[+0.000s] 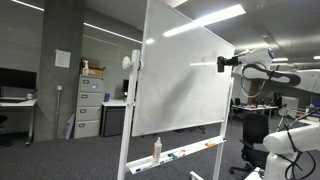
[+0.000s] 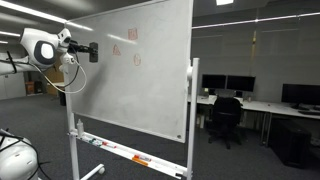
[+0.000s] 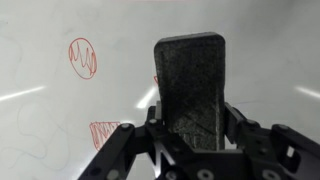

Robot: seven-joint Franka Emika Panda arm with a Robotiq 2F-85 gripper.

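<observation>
A dark board eraser (image 3: 192, 90) fills the middle of the wrist view, held upright with my gripper shut on it. Behind it is the whiteboard (image 1: 180, 75), with red drawings on its surface: an oval with scribble (image 3: 83, 58) and a hatched box (image 3: 104, 132) to the left of the eraser. Part of another red mark is hidden behind the eraser. In exterior view 2 the eraser (image 2: 93, 50) is close to the board's left part, left of the red marks (image 2: 132, 33). Whether it touches the board I cannot tell.
Below the board runs a tray (image 2: 130, 153) with markers. A spray bottle (image 1: 157, 150) stands on the tray's end. Office chairs (image 1: 256, 135) and desks with monitors (image 2: 225, 87) are further back.
</observation>
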